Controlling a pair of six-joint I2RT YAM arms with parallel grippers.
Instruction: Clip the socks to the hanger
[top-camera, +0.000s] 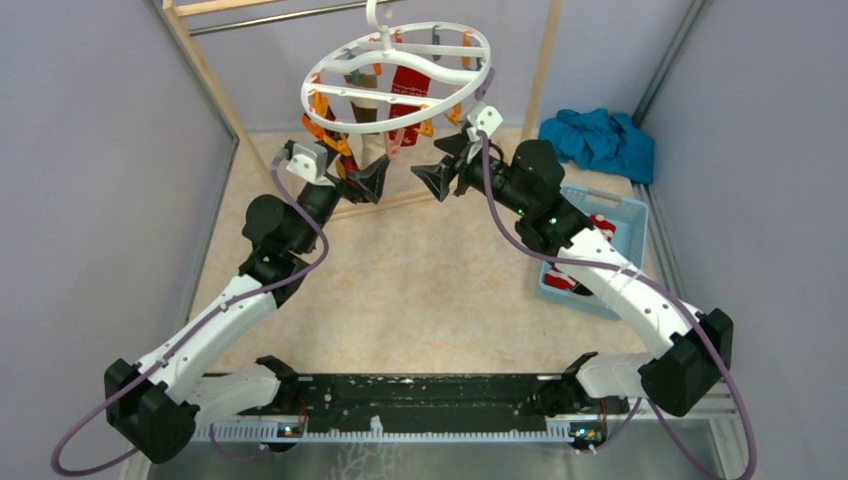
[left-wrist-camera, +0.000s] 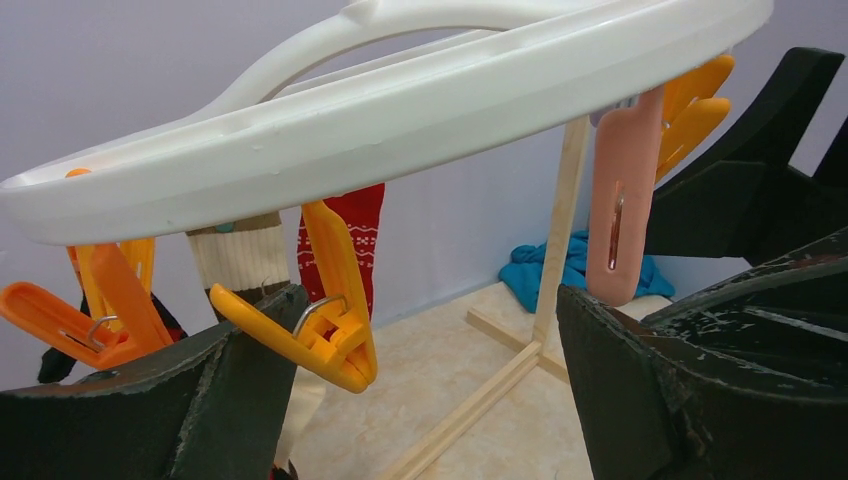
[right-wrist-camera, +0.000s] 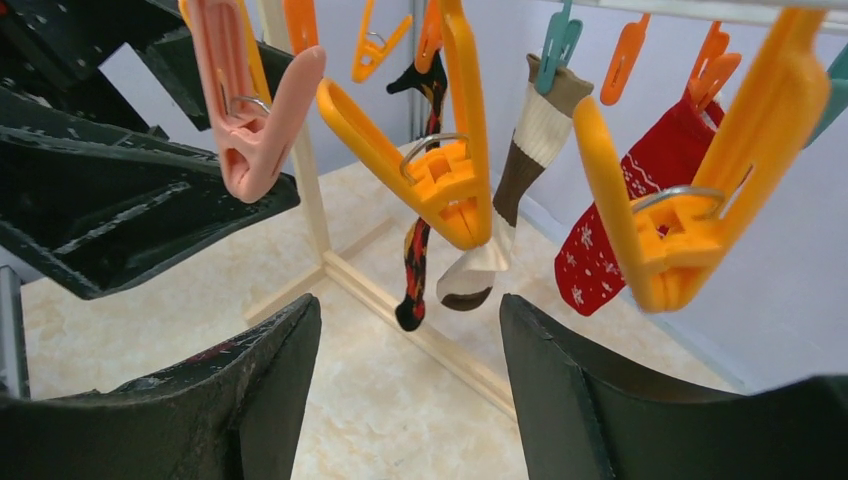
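Note:
The white round hanger (top-camera: 395, 127) has coloured clips around it. A red sock (right-wrist-camera: 618, 245), a brown-and-cream sock (right-wrist-camera: 535, 140) and a dark patterned sock (right-wrist-camera: 415, 270) hang from it. My left gripper (top-camera: 367, 180) is open below the hanger's front left, near an orange clip (left-wrist-camera: 340, 300), nothing held between its fingers. My right gripper (top-camera: 440, 172) is open to the right of the pink clip, with empty fingers below orange clips in the right wrist view.
A blue bin (top-camera: 628, 215) with socks stands at the right, behind the right arm. A blue cloth (top-camera: 595, 142) lies at the back right. Wooden frame bars (top-camera: 550, 60) rise behind the hanger. The middle floor is clear.

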